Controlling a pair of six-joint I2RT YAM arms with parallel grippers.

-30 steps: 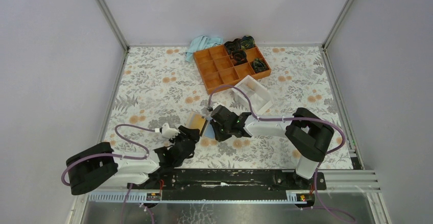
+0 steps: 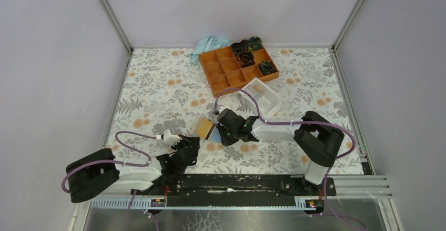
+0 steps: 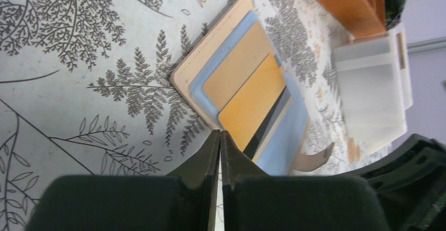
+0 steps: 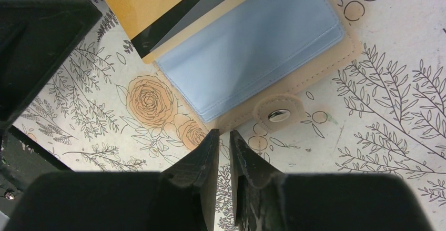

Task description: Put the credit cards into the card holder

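The card holder (image 3: 288,149), beige with blue lining, lies spread open on the table. A yellow card with a black stripe lies across its middle; in the right wrist view the same card (image 4: 152,10) overlaps the blue pocket (image 4: 252,47). How far the card is tucked in I cannot tell. My left gripper is shut at the holder's near edge, close to a card corner, and nothing shows between its fingers. Beside the edge with the snap tab (image 4: 279,112), my right gripper is slightly open and empty.
Behind the holder stand a wooden compartment box (image 2: 225,67) with dark items and a white bin (image 2: 268,102). A light blue cloth (image 2: 208,46) lies at the back. Free table extends left of the holder and at the far right.
My left gripper has drawn back a little to the left, uncovering more of the yellow card. The right arm and the holder look unmoved.
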